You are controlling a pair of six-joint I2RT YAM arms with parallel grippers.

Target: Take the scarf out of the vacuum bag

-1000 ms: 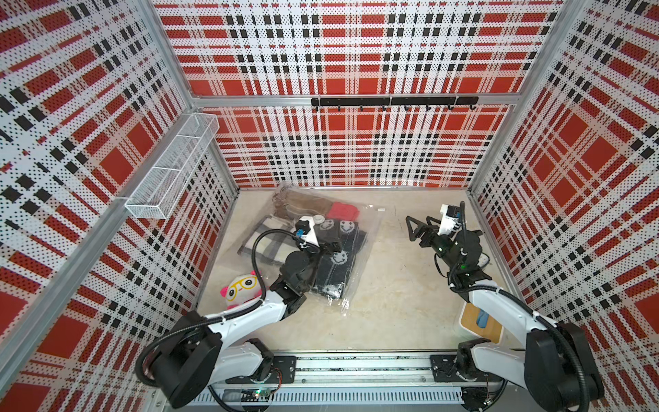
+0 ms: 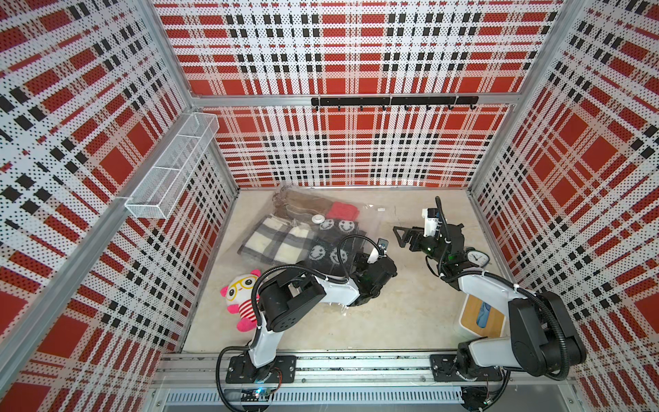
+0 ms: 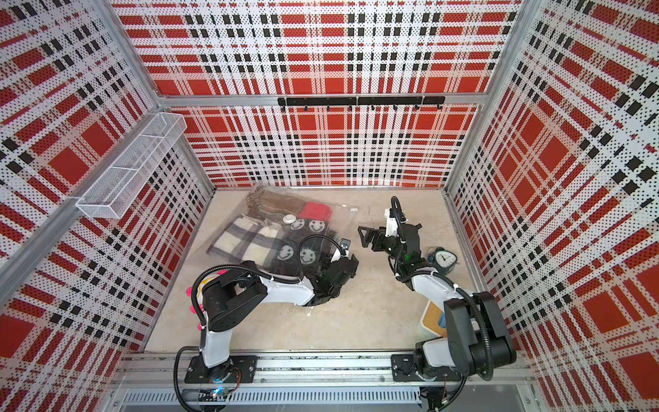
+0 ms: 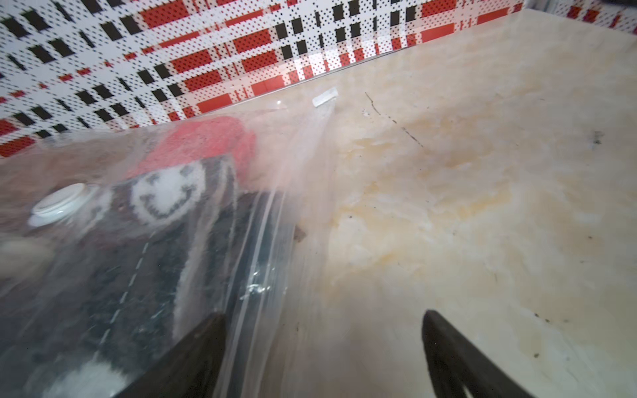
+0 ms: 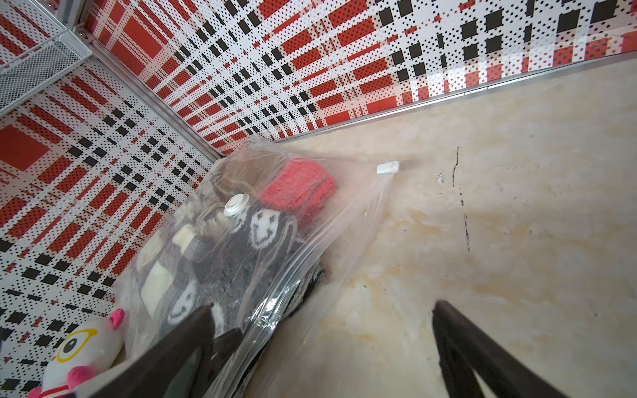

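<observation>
A clear vacuum bag (image 5: 358,219) lies on the table's left half with several folded knits inside: a brown piece (image 2: 298,201), a red piece (image 2: 343,210), a black-and-cream plaid piece (image 2: 274,240) and a dark piece with white patterns (image 3: 302,254). Which is a scarf I cannot tell. My left gripper is low over the bag's right edge, its blurred fingers apart. My right gripper is open above bare table, right of the bag, facing it.
A pink-and-white plush toy (image 2: 240,295) sits front left. An alarm clock (image 3: 442,259) and a wooden-bottomed tray (image 2: 473,316) are at right. A wire basket (image 2: 171,164) hangs on the left wall. Middle-right table is clear.
My left arm has swung rightward across the bag to its right edge. My right gripper has moved a little left.
</observation>
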